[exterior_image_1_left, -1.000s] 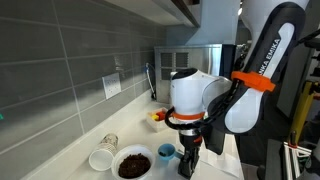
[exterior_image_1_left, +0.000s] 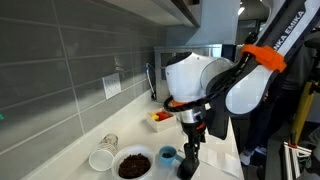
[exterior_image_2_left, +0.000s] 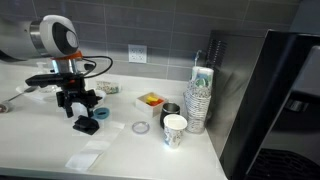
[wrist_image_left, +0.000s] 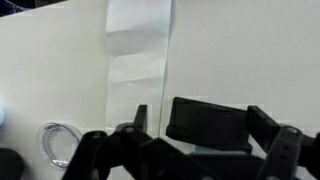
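A flat black block-like object (exterior_image_2_left: 86, 125) lies on the white table beside a white paper strip (exterior_image_2_left: 95, 145). In the wrist view the black object (wrist_image_left: 208, 124) shows between and just beyond my fingertips. My gripper is open, with its fingers spread wide to either side. From exterior view 1, my gripper (exterior_image_1_left: 195, 140) is above the black object (exterior_image_1_left: 187, 168), with a gap showing between them. A blue cup (exterior_image_1_left: 167, 155) stands close by; its ring-like rim (exterior_image_2_left: 101, 107) is visible behind the object in exterior view 2.
A bowl of dark bits (exterior_image_1_left: 132, 164) and a ribbed container (exterior_image_1_left: 102, 154) stand near the wall. A basket (exterior_image_2_left: 152, 103), metal pot (exterior_image_2_left: 168, 113), white cup (exterior_image_2_left: 175, 130) and tall cup stack (exterior_image_2_left: 196, 105) are to the right. A clear ring (wrist_image_left: 60, 143) lies on open table.
My gripper has risen from low at the table, and more of the black object now shows beneath it in exterior view 1. The surrounding items look unmoved.
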